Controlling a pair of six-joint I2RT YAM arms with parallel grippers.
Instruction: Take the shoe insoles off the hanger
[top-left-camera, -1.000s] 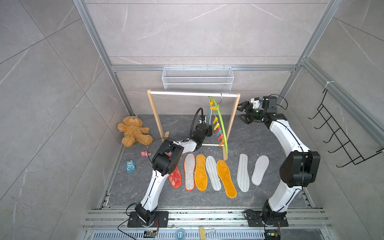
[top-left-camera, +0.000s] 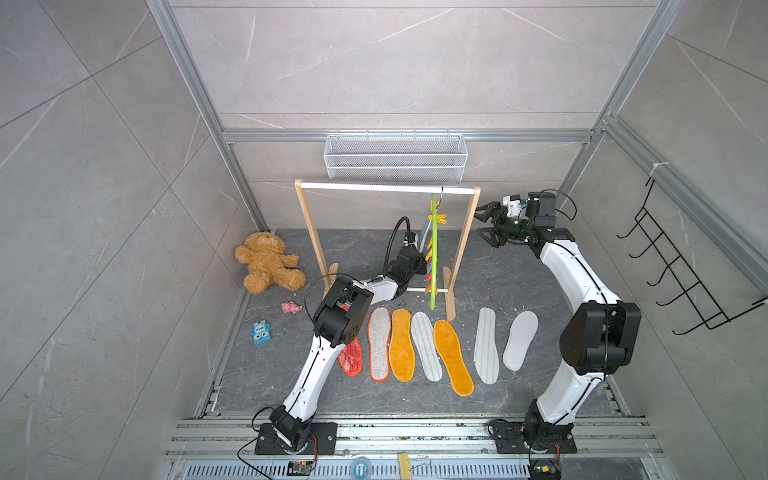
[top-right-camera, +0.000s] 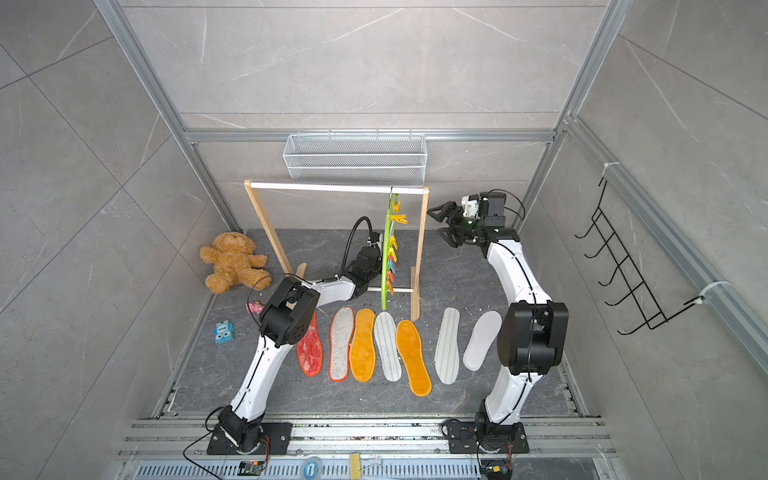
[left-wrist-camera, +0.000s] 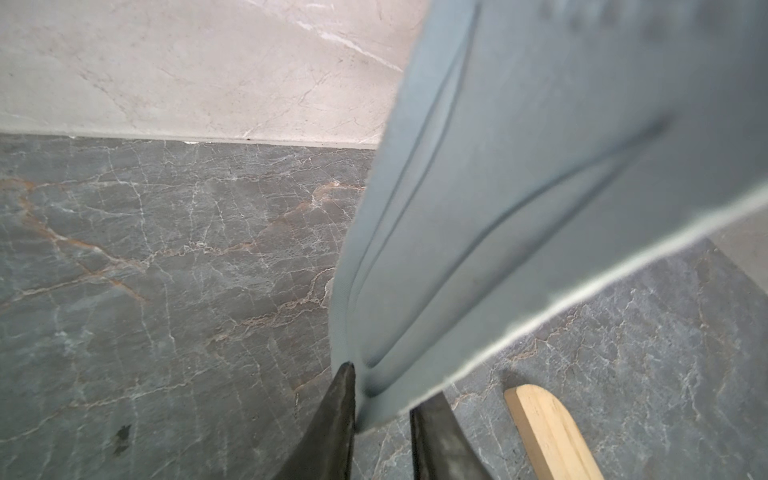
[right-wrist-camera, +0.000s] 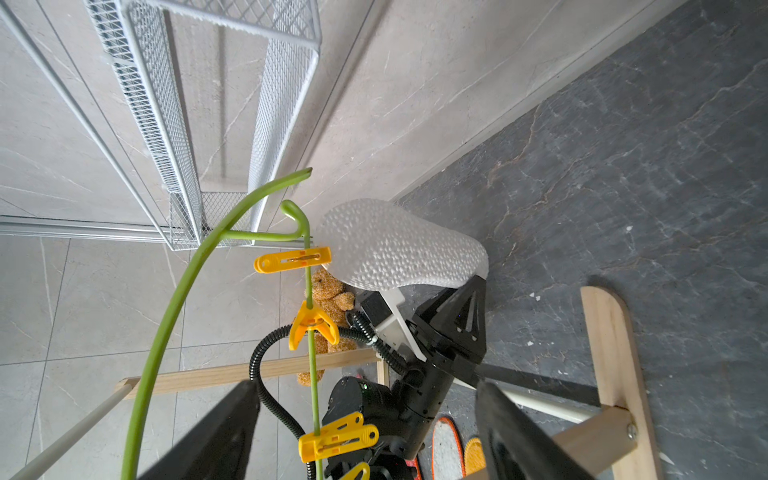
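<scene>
A grey-blue insole hangs from the green clip hanger (top-left-camera: 433, 280) on the wooden rack, dotted side showing in the right wrist view (right-wrist-camera: 400, 244). My left gripper is at its narrow lower end, fingertips either side of it; whether they pinch it is unclear. My right gripper (top-left-camera: 482, 224) stands open and empty right of the rack, facing the hanger. Several loose insoles, red, grey, orange (top-left-camera: 454, 356) and white (top-left-camera: 486, 344), lie along the front of the floor.
The rack's right post (top-left-camera: 465, 228) stands between the hanger and my right arm. A teddy bear (top-left-camera: 268, 260), pink toy (top-left-camera: 290, 307) and blue toy (top-left-camera: 261, 333) lie at left. A wire basket (top-left-camera: 396, 156) is on the back wall; black hooks are on the right wall.
My left gripper has moved slightly right with the hanging insole shifting alongside, and the green hanger has swung round to stand more edge-on. My right arm is still.
</scene>
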